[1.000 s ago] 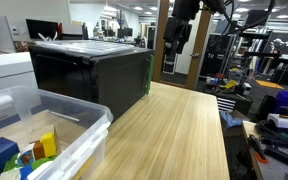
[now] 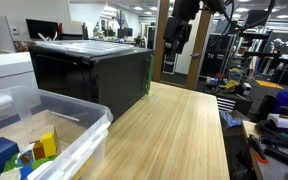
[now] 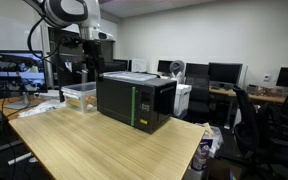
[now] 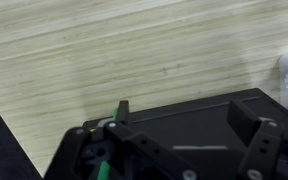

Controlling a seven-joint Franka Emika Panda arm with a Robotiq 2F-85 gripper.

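My gripper hangs high above the table, its two black fingers spread wide with nothing between them. In exterior view 1 the gripper is at the upper middle, to the right of a black microwave. The microwave stands on the wooden table in exterior view 2, its green strip facing forward. Looking down in the wrist view, I see the microwave's dark top below the fingers and bare table beyond it.
A clear plastic bin holds colored blocks, blue, yellow and green among them. The wooden table is bare in front of the microwave. An office chair stands off to the right.
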